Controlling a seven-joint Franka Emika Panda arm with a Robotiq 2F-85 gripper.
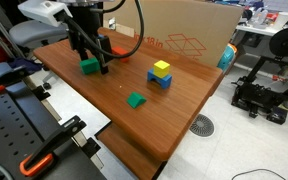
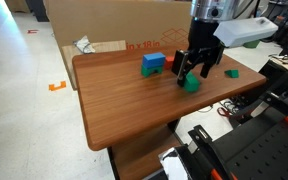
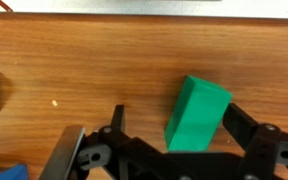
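Observation:
A green block [image 1: 89,66] lies on the wooden table near its robot-side edge. My gripper is open, low over this block. In the wrist view the green block [image 3: 198,116] sits tilted between the fingers, close to the right fingertip and with a wide gap on the left. From the second exterior view, the fingers come down around the green block [image 2: 192,82]; whether either one touches it I cannot tell.
A second green piece [image 1: 136,100] lies toward the table's near edge. Farther back a yellow block [image 1: 161,69] rests on a blue one [image 1: 159,82]. A red piece lies behind the gripper. Bare wood [image 1: 189,92] spreads over the right part of the table.

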